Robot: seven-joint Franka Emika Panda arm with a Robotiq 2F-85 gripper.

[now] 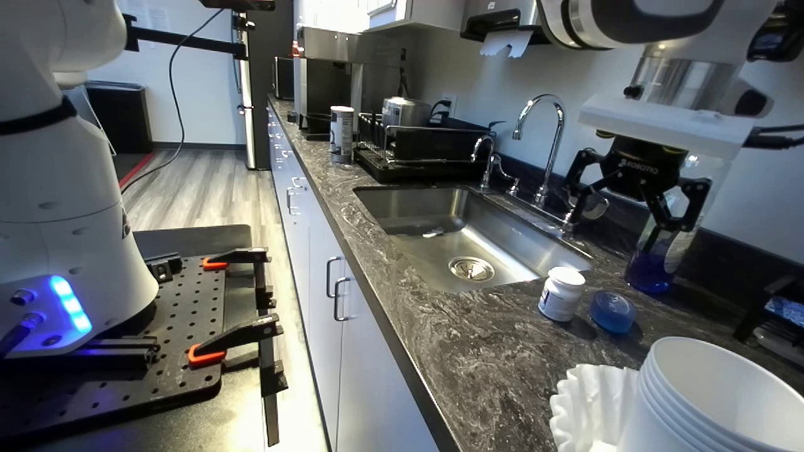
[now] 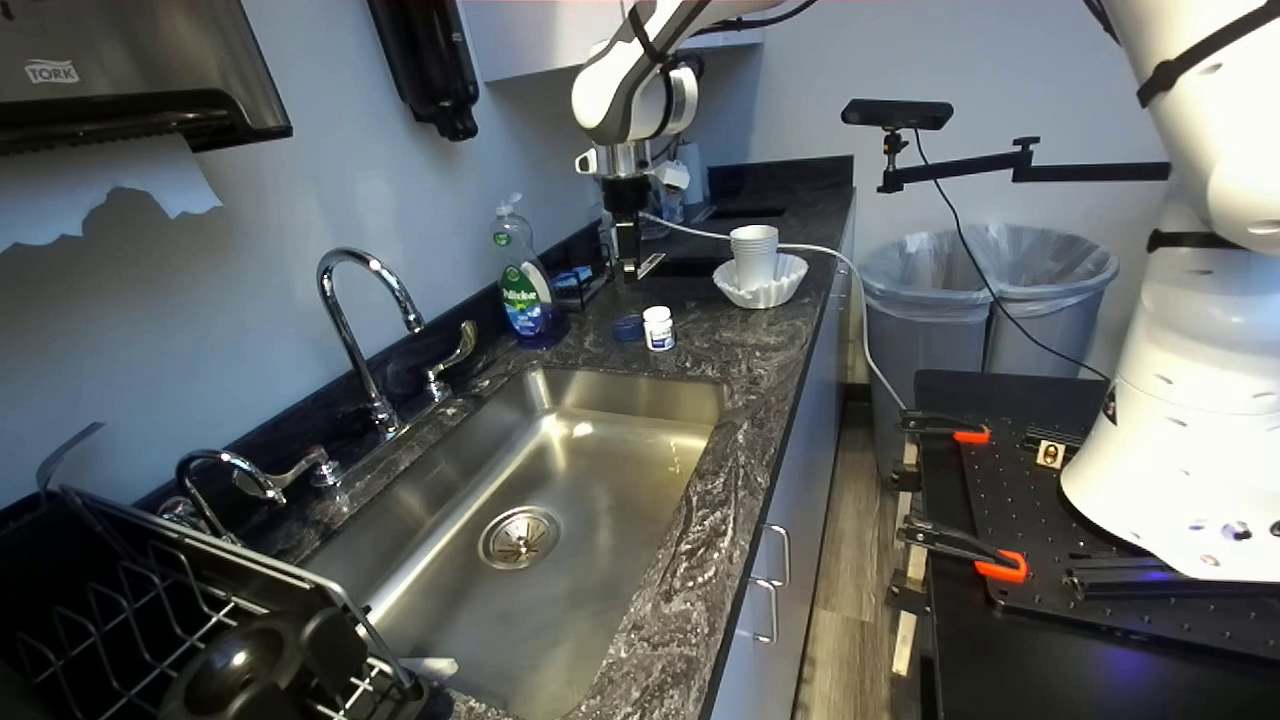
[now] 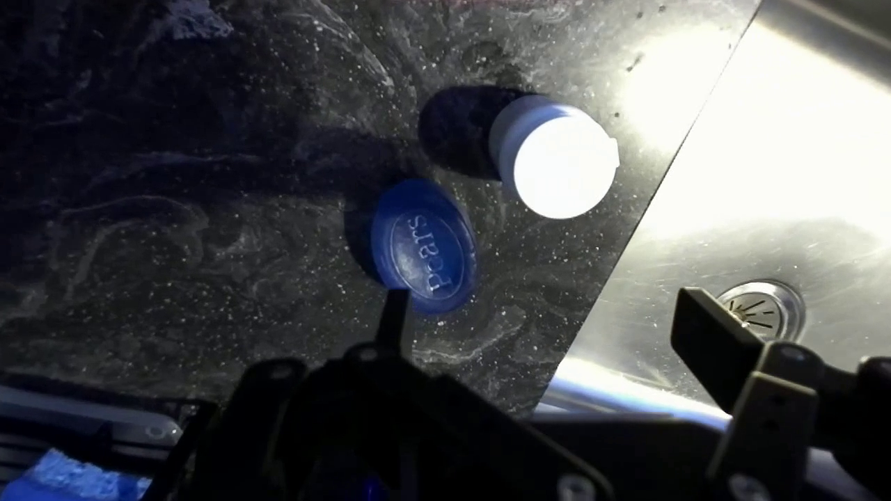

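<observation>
Above the counter to the right of the sink, my gripper [image 1: 618,226] hangs with its fingers wide open and nothing between them. A blue oval soap piece [image 3: 426,246] marked "Pears" lies flat on the dark counter; in the wrist view one fingertip [image 3: 394,317] overlaps its lower edge. The other fingertip [image 3: 714,334] appears over the sink. Beside the blue piece stands a white bottle [image 1: 562,294] with a white cap, upright and close to the sink's edge. Both also show in the second exterior view, the bottle [image 2: 659,328] to the right of the blue piece [image 2: 629,328].
A dish soap bottle [image 2: 524,282] stands near the wall, partly behind my gripper in the first exterior view. Stacked white cups [image 2: 755,254] sit in a fluted white bowl [image 2: 768,288]. The steel sink [image 2: 624,480] has a small light-coloured object in it, with a tall faucet [image 1: 554,150] behind the sink.
</observation>
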